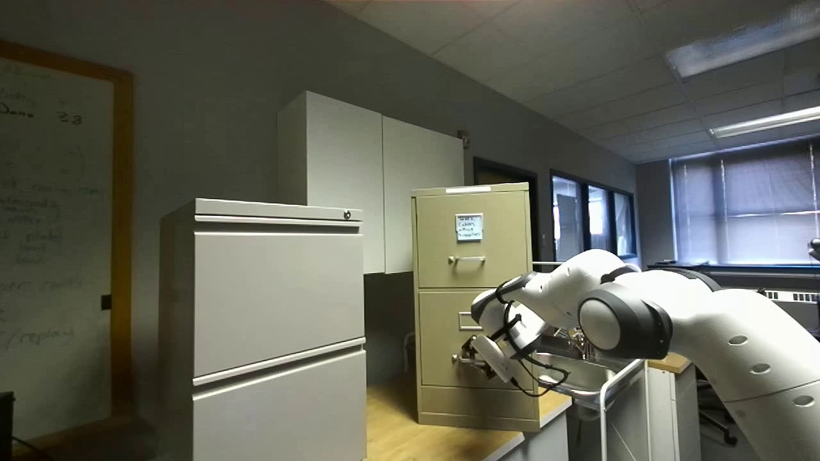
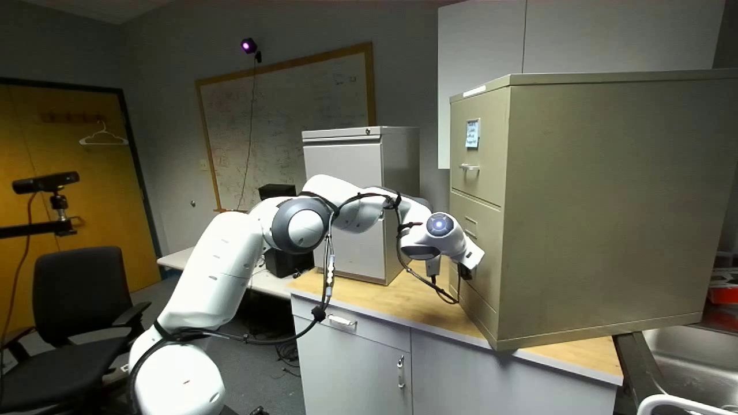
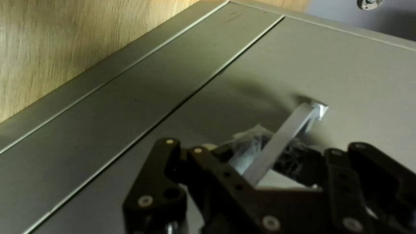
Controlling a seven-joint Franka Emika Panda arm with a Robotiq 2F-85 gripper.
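A tan two-drawer filing cabinet [image 1: 473,311] stands on the wooden counter, both drawers closed against the frame. The lower drawer's metal handle [image 3: 286,136] runs diagonally through the wrist view, its far end bare. My gripper is at this handle and looks shut on it, the thin bar passing between the tape-wrapped fingers [image 3: 249,146]. The near part of the bar is hidden by the gripper. In exterior view 1 the gripper [image 1: 474,358] meets the lower drawer front from the right. The upper drawer has its own handle [image 1: 467,260] and a label [image 1: 469,227].
A grey filing cabinet [image 2: 343,159] stands at the counter's left end in exterior view 2. Bare counter [image 2: 422,304] lies in front of the tan cabinet. A sink [image 1: 580,372] is to the right, with white wall cupboards [image 1: 346,180] behind.
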